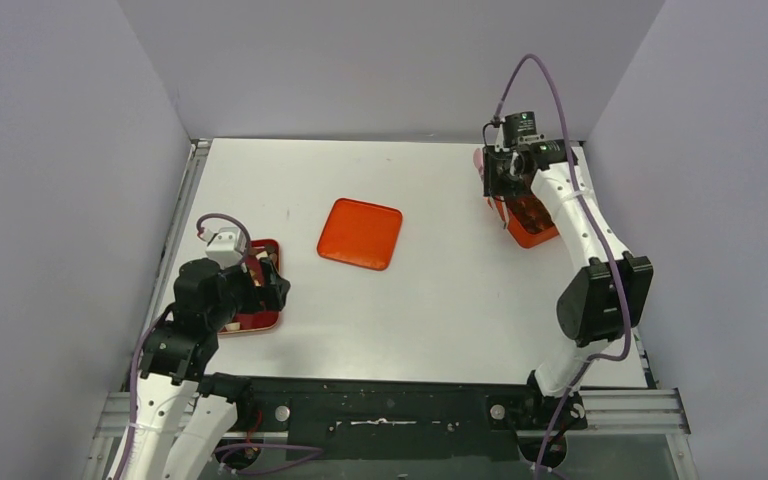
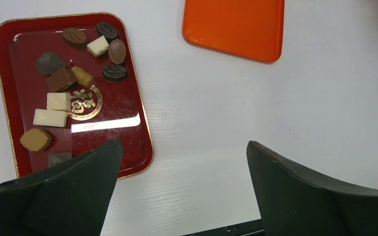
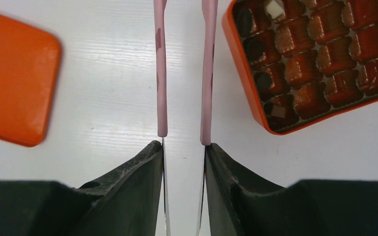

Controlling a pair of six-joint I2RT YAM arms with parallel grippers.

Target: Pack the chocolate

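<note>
An orange box (image 1: 536, 237) (image 3: 243, 69) with a divided insert sits at the back right, several chocolates in its cells along one side. My right gripper (image 1: 493, 210) hangs over the table beside it, its pink-tipped tongs part open with nothing between them. A red tray (image 1: 255, 320) (image 2: 135, 142) at the left holds several assorted chocolates, such as a white piece (image 2: 49, 118) and a gold one (image 2: 34, 139). My left gripper (image 1: 265, 280) stands open above this tray's right side, empty.
An empty orange tray (image 1: 358, 233) (image 2: 232, 29) (image 3: 12, 83) lies mid-table, between the red tray and the box. The table's front middle is clear. Walls enclose the back and both sides.
</note>
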